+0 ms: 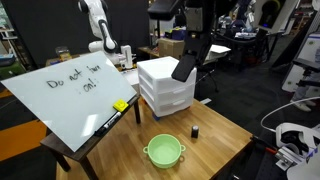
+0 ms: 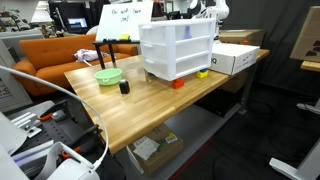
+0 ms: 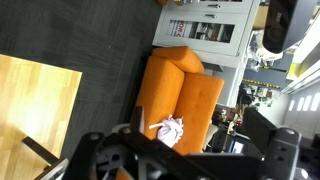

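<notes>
My gripper is raised high and empty. In the wrist view its two dark fingers point(image 3: 125, 140) stand wide apart, with an orange sofa in the background between them. In exterior view 1, one dark finger point(image 1: 185, 68) shows in front of the white drawer unit point(image 1: 165, 95). Well below, a light green bowl with handles point(image 1: 164, 150) rests on the wooden table, apart from the gripper. To its right stands a small black object point(image 1: 195, 131), also seen in exterior view 2 as a dark upright piece point(image 2: 124, 87).
A tilted whiteboard point(image 1: 65, 100) with handwriting stands left of the bowl, a yellow item point(image 1: 120, 105) at its edge. Red point(image 2: 178, 84) and yellow point(image 2: 202, 74) blocks lie beside the drawers. The table's front point(image 2: 160, 105) is clear.
</notes>
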